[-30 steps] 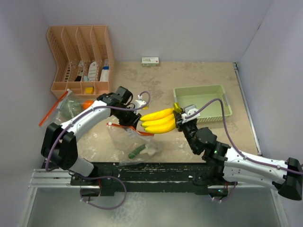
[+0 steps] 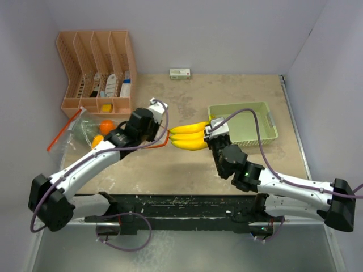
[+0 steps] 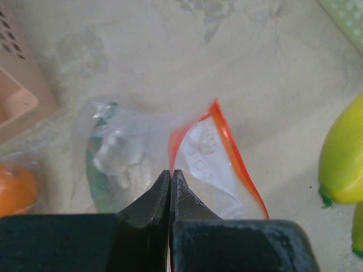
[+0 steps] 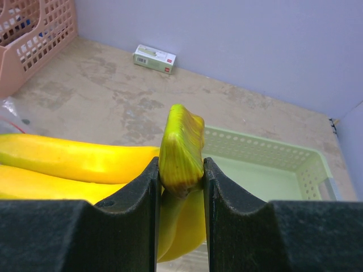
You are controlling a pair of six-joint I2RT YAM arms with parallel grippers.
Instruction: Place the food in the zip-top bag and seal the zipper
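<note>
A clear zip bag [image 3: 127,153] with a red-orange zip edge [image 3: 245,164] fills the middle of the left wrist view. Inside it are a long green vegetable [image 3: 97,173] and something pale. My left gripper is shut on the bag's edge, and the mouth gapes to the right of its fingertips. In the top view, the left arm covers most of the bag. A bunch of yellow bananas [image 2: 190,136] hangs sideways, tips toward the bag mouth but outside it. The stem [image 4: 181,147] is between the fingers of my right gripper, which is shut on it.
A second clear bag with a red zip [image 2: 65,129] lies at the left, with an orange [image 2: 106,126] seen through it. A slotted peach rack [image 2: 63,79] stands behind. The pale green basket [image 2: 271,136] is right, beside the right gripper. A small box [image 2: 180,73] sits against the back wall.
My left gripper has moved left and toward the back, drawing the bag's zip edge with it. The bananas and right gripper have shifted only slightly.
</note>
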